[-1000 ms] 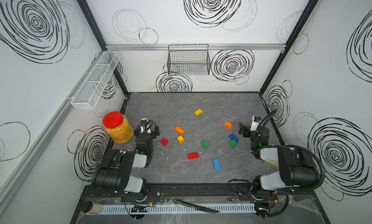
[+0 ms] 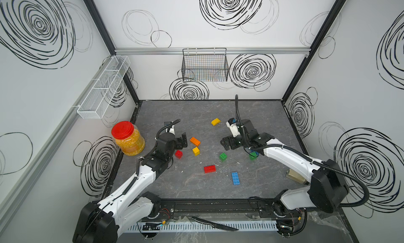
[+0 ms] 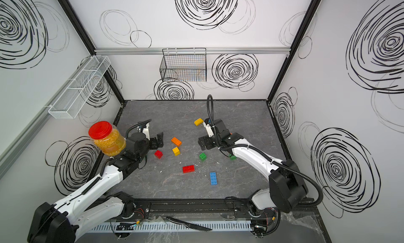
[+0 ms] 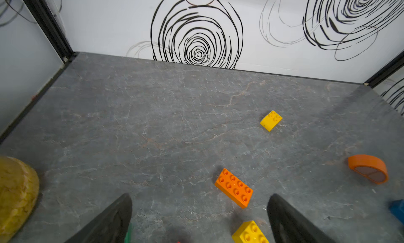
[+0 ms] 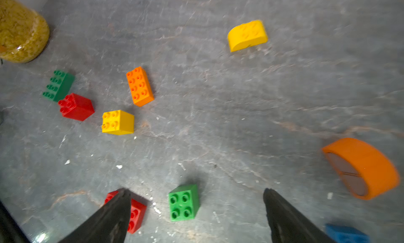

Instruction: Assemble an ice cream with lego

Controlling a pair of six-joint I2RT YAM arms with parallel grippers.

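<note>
My left gripper is open and empty, above the table beside the orange brick and the red cube. My right gripper stands open over the middle, with nothing in it. In the right wrist view, a green cube shows between the fingers but lower down on the table, and a long red brick is partly covered by the left finger. Also lying loose are a yellow cube, a rounded yellow brick, an orange arched piece and a dark green brick.
A red-lidded jar stands at the left edge. Near the front lies a light blue brick; another green brick is partly hidden under the right arm. The table's back is mostly bare. Wire baskets hang on the walls.
Both arms have reached inward. The right gripper went from the right side to the middle, now covering the orange arch in the top left view. The left gripper shifted right. The bricks stayed put.
</note>
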